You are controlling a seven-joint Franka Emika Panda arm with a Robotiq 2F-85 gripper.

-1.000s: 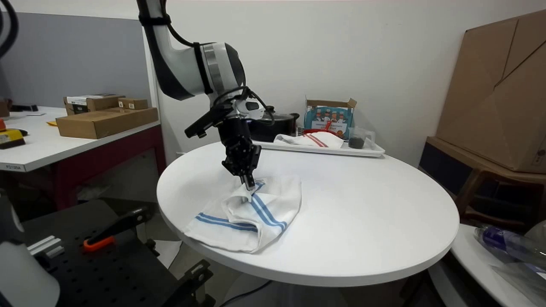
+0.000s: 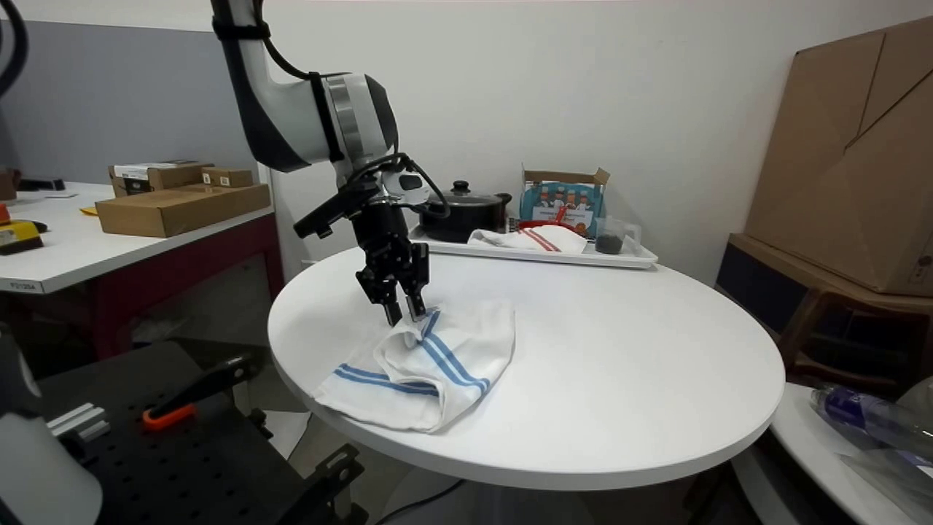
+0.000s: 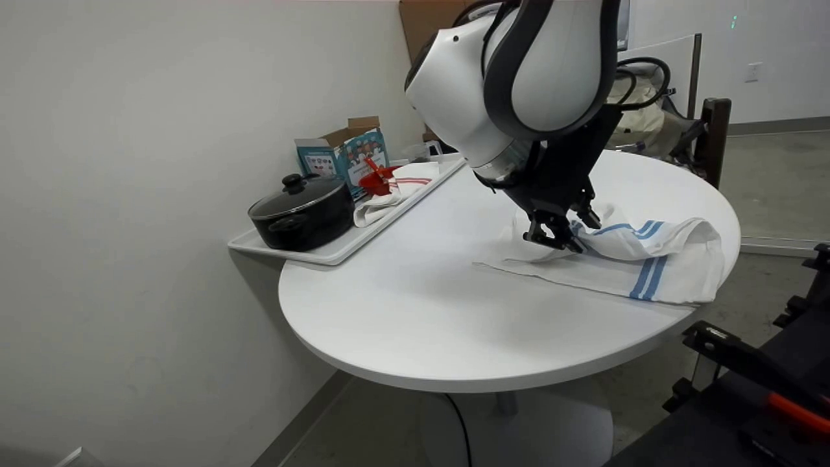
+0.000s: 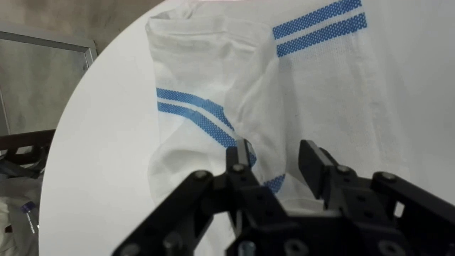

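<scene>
A white towel with blue stripes (image 2: 472, 337) lies rumpled and partly folded over on the round white table (image 2: 630, 367), close to its left edge. My gripper (image 2: 404, 316) points down at the towel's back-left part with its fingers open. In the wrist view, the two fingertips of the gripper stand apart, with a ridge of cloth and a bit of blue stripe showing in and below the gap. Whether the fingertips touch the towel (image 3: 653, 253) cannot be told.
At the table's back, a white tray (image 2: 643, 259) bears a black lidded pot (image 2: 468, 216), a red-striped towel (image 2: 547, 239), a blue box (image 2: 562, 203) and a clear cup (image 2: 610, 236). The table's middle and right are bare.
The fingers were shut at the cloth a second ago and now stand open. My arm has shifted slightly left, and a raised bit of towel by the fingers has moved a little with it.
</scene>
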